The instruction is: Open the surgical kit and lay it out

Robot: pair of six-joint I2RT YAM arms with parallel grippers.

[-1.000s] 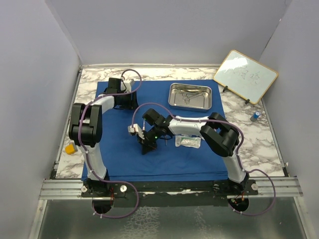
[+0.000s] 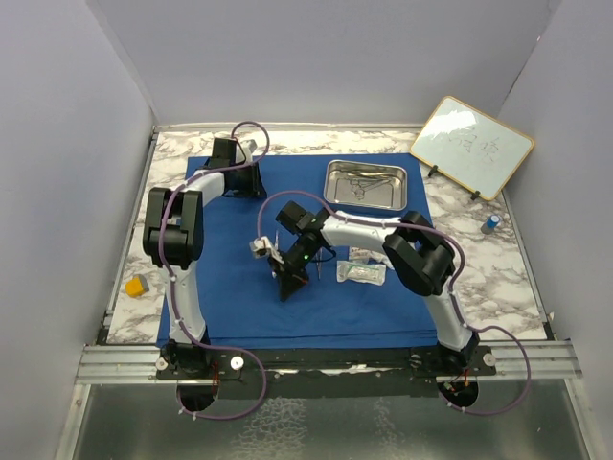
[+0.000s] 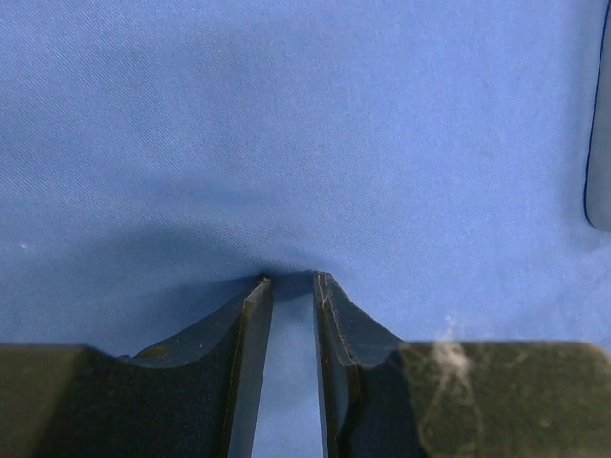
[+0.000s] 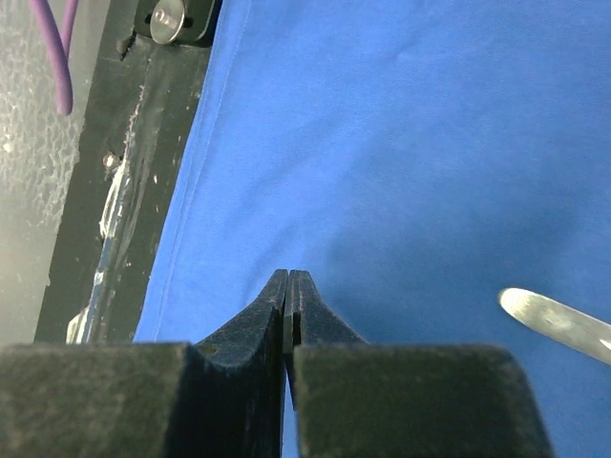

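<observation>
The blue cloth [image 2: 235, 287] is spread over most of the table. At its back left, my left gripper [image 2: 260, 195] points down; in the left wrist view that gripper is shut on a pinched fold of the blue cloth [image 3: 239, 134], fingertips slightly apart. Near the middle front my right gripper [image 2: 283, 296] is low over the cloth. Seen from the right wrist, this gripper has its tips together, nothing between them. A metal instrument [image 4: 554, 322] lies to its right. The steel tray [image 2: 388, 198] holds scissors [image 2: 372, 182]. A white packet [image 2: 361, 273] lies below the right forearm.
A whiteboard [image 2: 469, 144] leans at the back right. Beside the cloth on the right stands a small blue bottle [image 2: 490, 224], and a yellow object [image 2: 134, 286] sits at the left edge. The right arm crosses over several items at mid-table. The cloth's front left is clear.
My left gripper has shifted slightly toward the back of the table. The right gripper has moved a little toward the front. The tray and the white packet stay where they were.
</observation>
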